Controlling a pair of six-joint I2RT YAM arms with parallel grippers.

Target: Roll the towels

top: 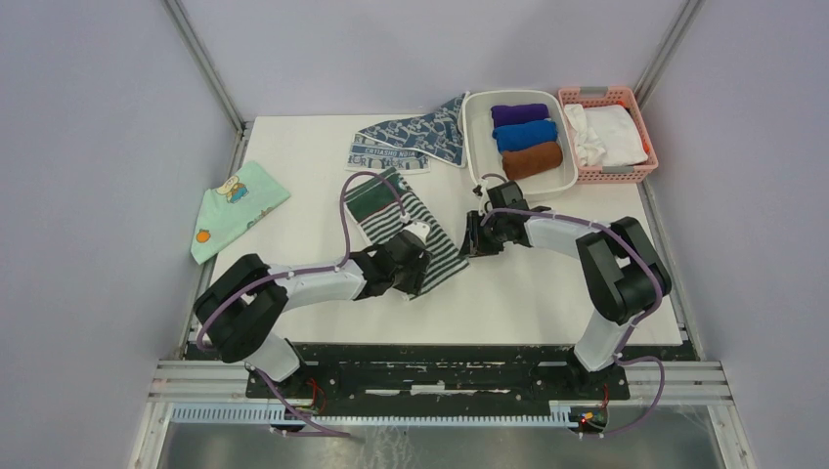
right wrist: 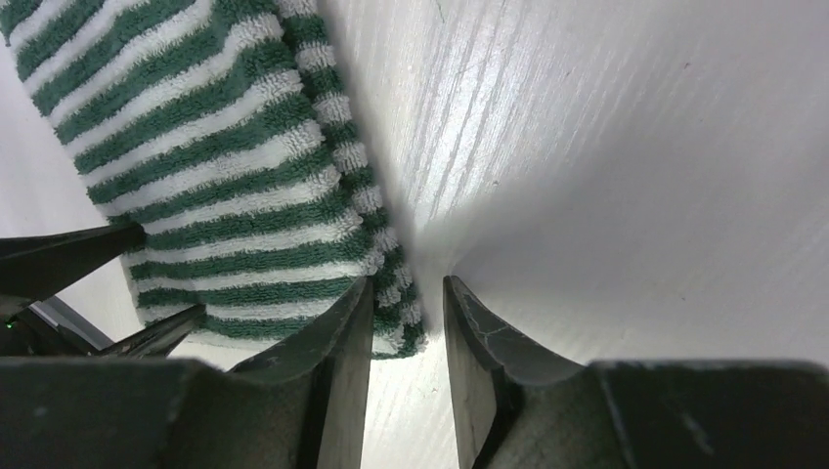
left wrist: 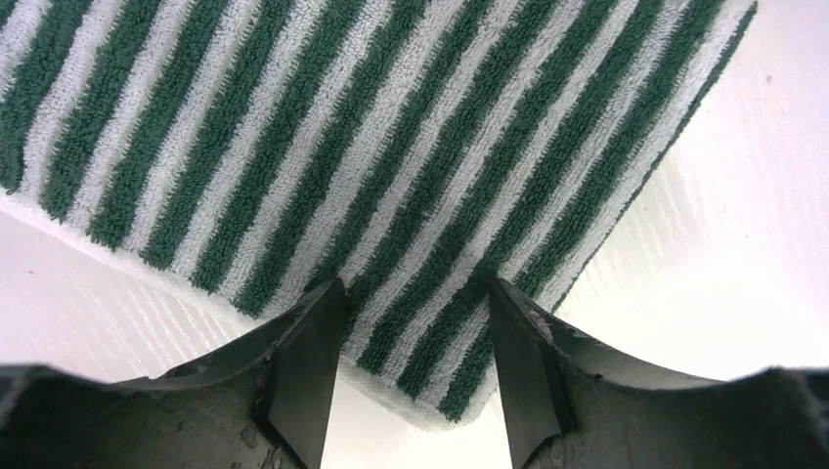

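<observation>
The green-and-white striped towel (top: 443,261) lies slanted on the table, its solid green end farthest away. A doubled layer shows along its right edge in the right wrist view. My left gripper is open low over the towel's near end, fingers either side of a few stripes. My right gripper is at the towel's near right corner. Its fingers (right wrist: 342,342) stand a narrow gap apart, with a bit of towel edge (right wrist: 415,337) visible between them. Whether they pinch it cannot be told.
A white bin (top: 476,137) holds purple, blue and brown rolled towels. Beside it stands a pink basket (top: 631,174) with white cloth. Blue patterned towels (top: 420,132) lie at the back; a mint towel (top: 235,215) lies at the left. The front table is clear.
</observation>
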